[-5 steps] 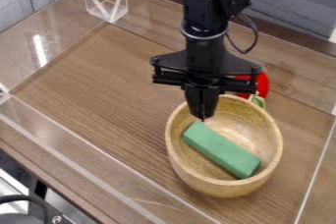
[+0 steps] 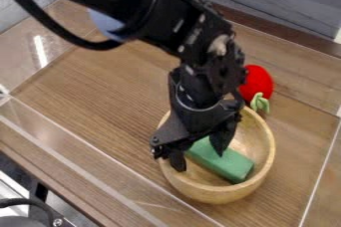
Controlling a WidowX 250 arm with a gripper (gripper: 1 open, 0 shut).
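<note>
My black gripper (image 2: pixel 197 141) is low over a beige oval bowl (image 2: pixel 248 181), its fingers open and reaching down on either side, near the bowl's left part. A green oblong block (image 2: pixel 229 163) lies inside the bowl, under and to the right of the gripper, which hides part of it.
A red object with a green leafy top (image 2: pixel 256 88) sits on the wooden table (image 2: pixel 87 102) behind the bowl. Pale side panels (image 2: pixel 286 2) edge the back. The table's left part is clear.
The gripper has come down and forward into the bowl, now covering the left end of the green block. The bowl and block have shifted slightly to the left and toward the front.
</note>
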